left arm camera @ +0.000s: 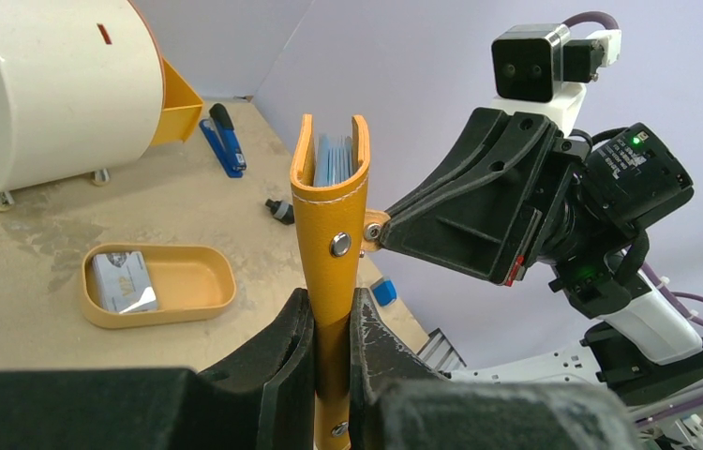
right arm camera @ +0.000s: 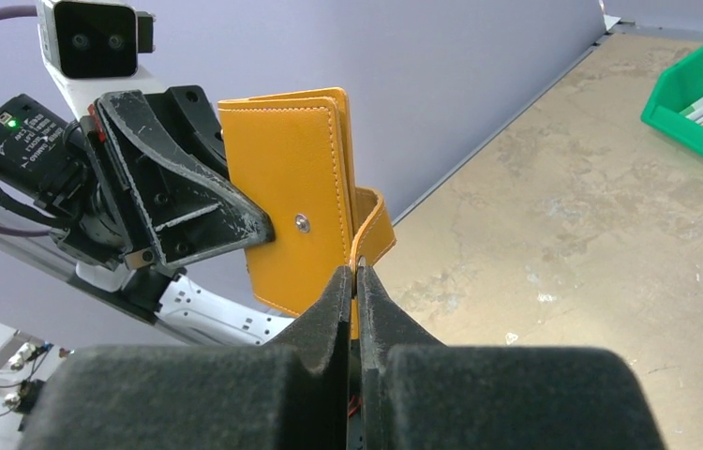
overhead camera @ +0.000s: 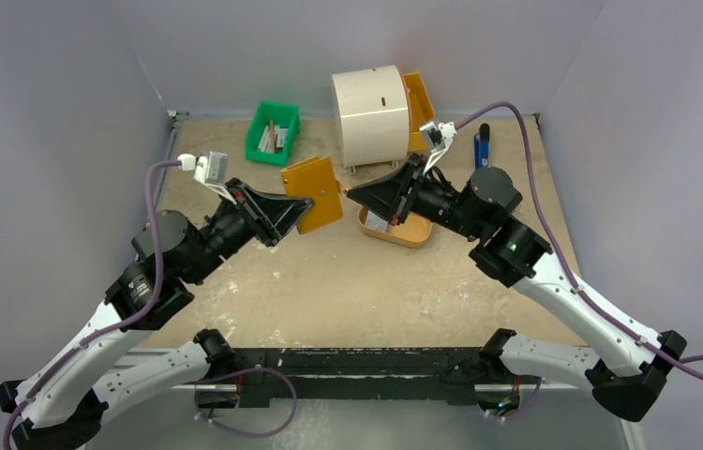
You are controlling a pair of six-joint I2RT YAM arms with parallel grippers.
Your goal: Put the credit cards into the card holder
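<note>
An orange leather card holder (overhead camera: 318, 195) is held upright above the table, with my left gripper shut on its lower part. Bluish cards or layers (left arm camera: 334, 161) show inside its open top edge in the left wrist view. Metal snaps dot its side. A short orange strap (right arm camera: 376, 230) curves out from the holder's edge. My right gripper is shut, with the strap's end pinched at its fingertips; the left wrist view shows the strap's snap just outside the tip. No loose credit card can be made out.
A tan tray (left arm camera: 188, 281) with a stack of silver VIP cards lies on the table. Behind stand a green bin (overhead camera: 273, 133) of thin items and a white drum (overhead camera: 371, 117). A blue tool (overhead camera: 483, 148) lies back right. The front table is clear.
</note>
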